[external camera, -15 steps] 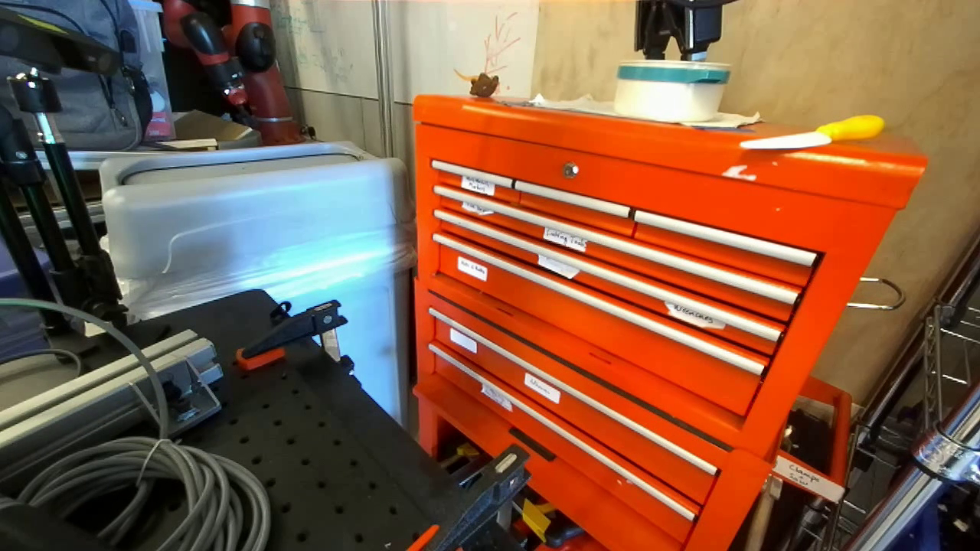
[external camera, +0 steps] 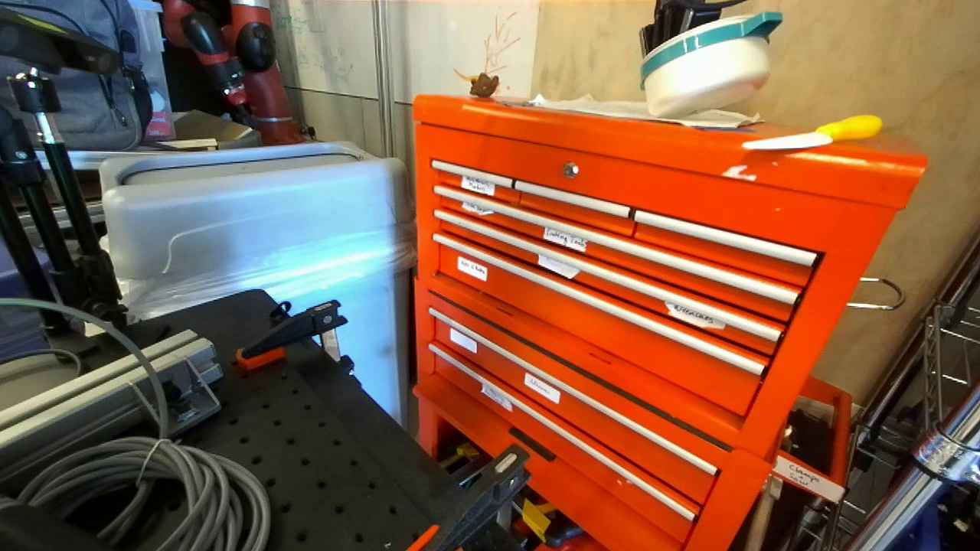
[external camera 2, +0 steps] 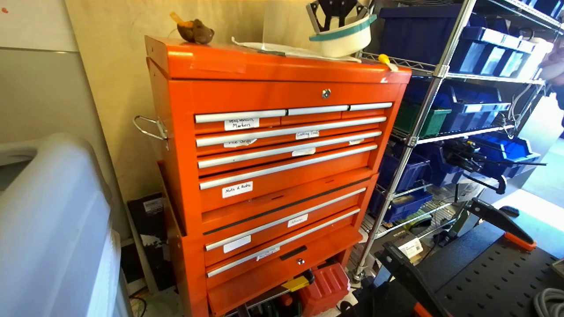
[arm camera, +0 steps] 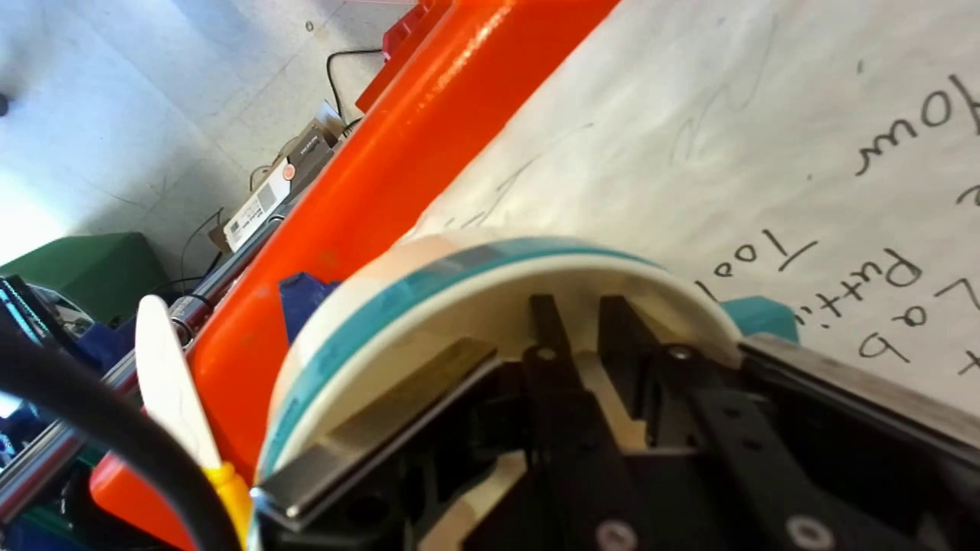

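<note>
The white bowl with a teal rim [external camera: 712, 81] stands tilted on the orange tool chest, its right side raised in both exterior views. My gripper reaches down into the bowl, its black fingers part open with a narrow gap between them. Through that gap only the pale bowl interior shows, and nothing is clearly held. Whether the fingers touch the bowl wall cannot be told. In exterior view 2 the bowl [external camera 2: 343, 45] hides the fingertips. A knife or spatula with a yellow handle [external camera: 850, 128] lies near the chest's right end.
Handwritten paper [arm camera: 735, 184] covers part of the chest top [arm camera: 413, 156]. A small brown object [external camera 2: 195, 31] sits at the chest's other end. A wire shelf [external camera 2: 444, 74] with blue bins stands close beside. Free top surface lies between brown object and bowl.
The bowl was level and further left in exterior view 1; now it is tilted and shifted right. My gripper has moved right and down into it. The yellow-handled tool is almost unmoved.
</note>
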